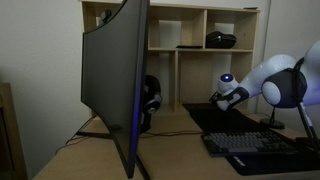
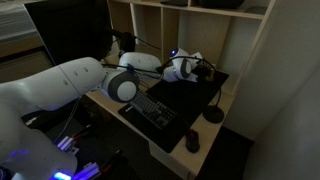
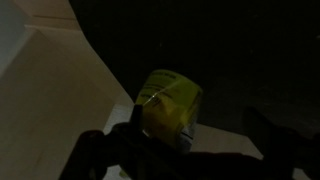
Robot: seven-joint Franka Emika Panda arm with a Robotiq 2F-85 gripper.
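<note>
A yellow cylindrical item with printing (image 3: 168,105) shows in the dim wrist view, at the edge of a black surface. My gripper is open, its dark fingers (image 3: 118,150) standing apart around the lower part of that view. The item lies between them in the picture, nearer the left one; whether either touches it I cannot tell. In exterior view 1 the gripper (image 1: 215,99) is low over the far end of the black desk mat (image 1: 222,122). From the other side, the gripper (image 2: 207,70) appears near the mat's far edge.
A keyboard (image 1: 248,143) lies on the mat's near part, with a mouse (image 2: 192,141) beside it. Shelves (image 1: 195,72) stand behind, a large monitor (image 1: 112,80) at left. A small round black base (image 2: 213,114) is near the mat's side.
</note>
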